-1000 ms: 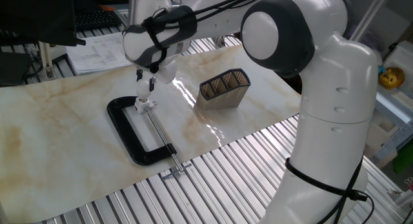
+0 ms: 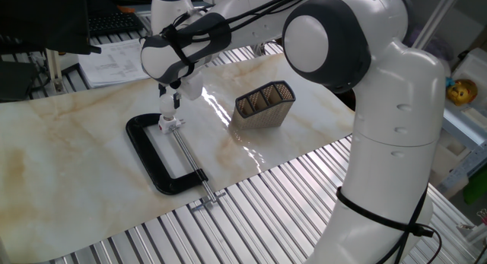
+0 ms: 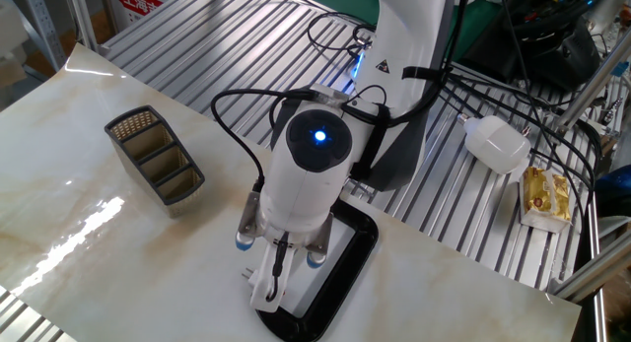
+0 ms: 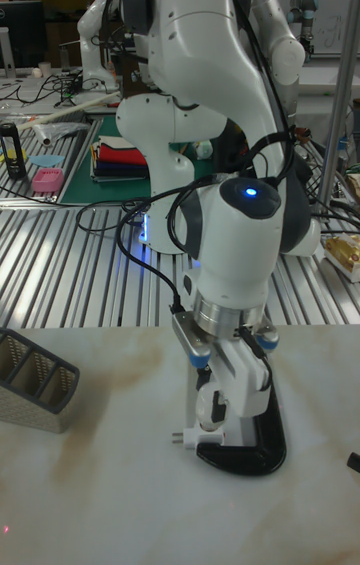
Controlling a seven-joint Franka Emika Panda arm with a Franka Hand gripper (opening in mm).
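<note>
In exterior view 1 a small white plug-in lamp [image 2: 168,109] with a rounded top stands at the far end of a black C-shaped clamp [image 2: 148,154]. The clamp lies flat on the marbled sheet, its steel screw rod running alongside. My gripper [image 2: 170,99] points down at the lamp, its dark fingertips near either side of the rounded top. Whether they press on it cannot be made out. In exterior view 3 the lamp's plug prongs stick out leftward from its white base [image 4: 199,438], and my hand covers part of the lamp and clamp [image 4: 250,458].
A beige mesh organizer [image 2: 265,108] with several compartments stands upright apart from the clamp. The marbled sheet [image 2: 68,173] is clear to the left in exterior view 1. Slatted metal table [image 2: 251,218] borders it. A gold-and-white box [image 3: 545,199] lies off to the side.
My gripper has come down and slightly left in exterior view 1, closer around the lamp's rounded top. Compared with about a second ago, little has moved. Clamp and organizer have stayed put.
</note>
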